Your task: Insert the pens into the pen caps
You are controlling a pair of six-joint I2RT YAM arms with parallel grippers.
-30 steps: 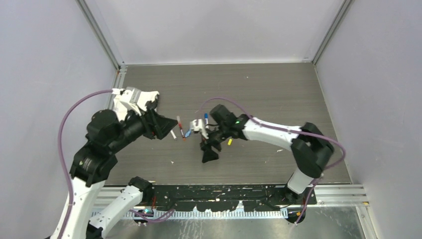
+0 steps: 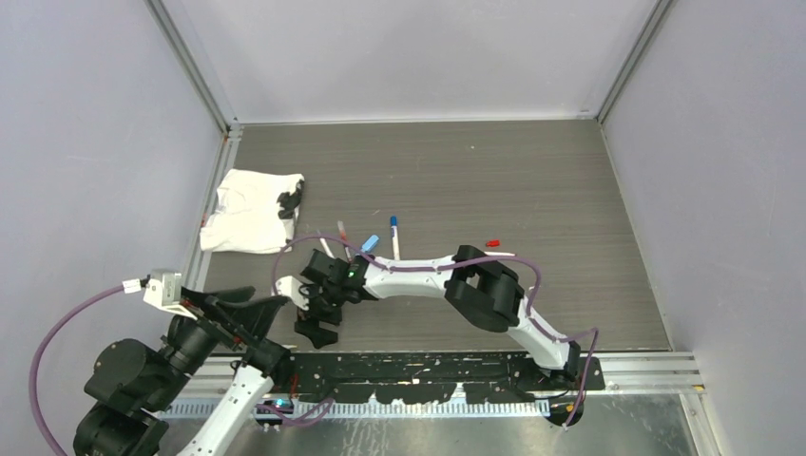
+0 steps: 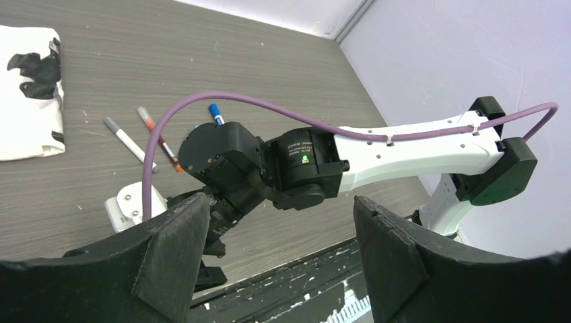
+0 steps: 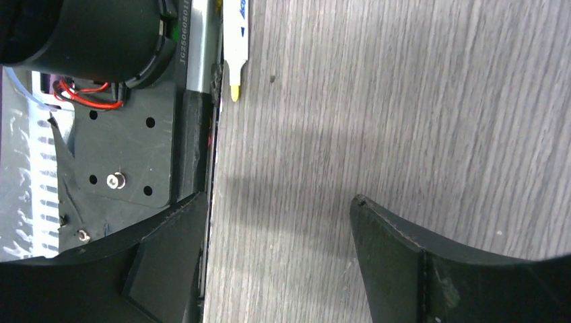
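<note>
My right gripper hangs open over bare table near the front left edge, nothing between its fingers. Ahead of it, a white pen with a yellow tip (image 4: pixel 236 40) lies uncapped along the table's edge, partly out of frame. My left gripper is open and empty, held at the front left, facing the right arm. Further back lie a grey-ended white pen (image 3: pixel 130 142), a red-and-white pen (image 3: pixel 161 141) and a blue-topped pen (image 2: pixel 394 237). Beside these is a light blue cap (image 2: pixel 370 244). A red cap (image 2: pixel 492 243) lies to the right, close to a white pen (image 2: pixel 500 254).
A folded white cloth (image 2: pixel 249 211) lies at the left. The right arm (image 2: pixel 409 275) stretches low across the front of the table (image 2: pixel 428 176), hiding part of it. Both grippers are close together. The back of the table is clear.
Both arms have moved: the left gripper came back toward the front left, and the right gripper went left along the front. The yellow piece seen a second ago is now hidden by the right arm.
</note>
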